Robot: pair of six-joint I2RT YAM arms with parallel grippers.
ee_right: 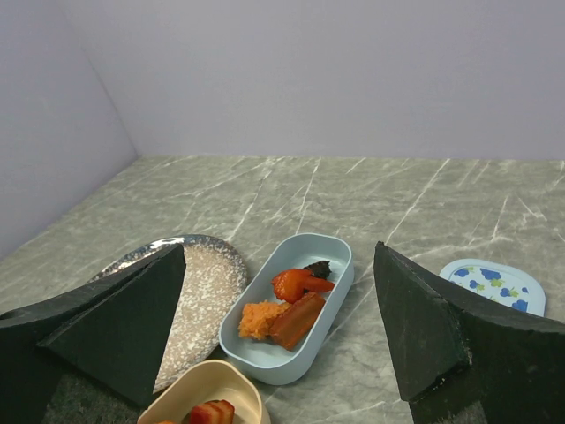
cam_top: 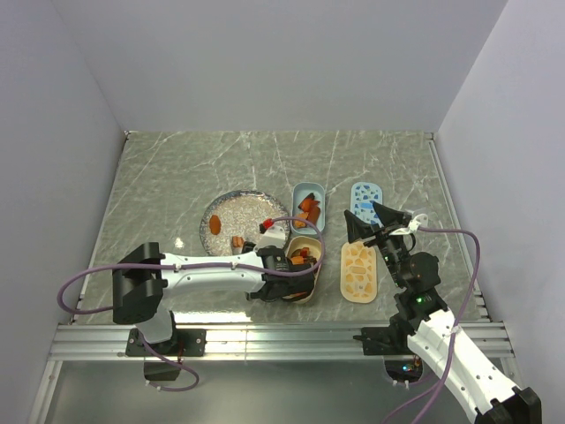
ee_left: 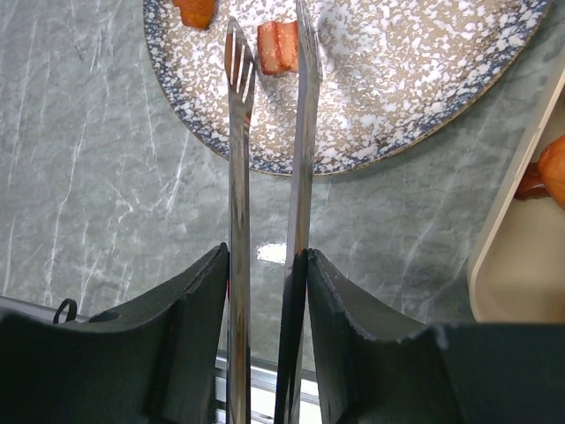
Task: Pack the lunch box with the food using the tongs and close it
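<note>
My left gripper is shut on a pair of long metal serving utensils, one with fork tines [ee_left: 239,66]. Their tips are over the round plate [ee_left: 380,88], around a piece of meat [ee_left: 275,46]; another fried piece [ee_left: 194,11] lies at the plate's left. A cream box [ee_left: 494,265] with food sits to the right, and a blue box [cam_top: 308,187] holding several foods stands behind it. My right gripper is open and empty, raised above the right side of the table.
A blue lid [cam_top: 366,185] and a cream lid [cam_top: 357,287] lie at the right, near my right arm. The back of the marble table [cam_top: 221,159] is clear.
</note>
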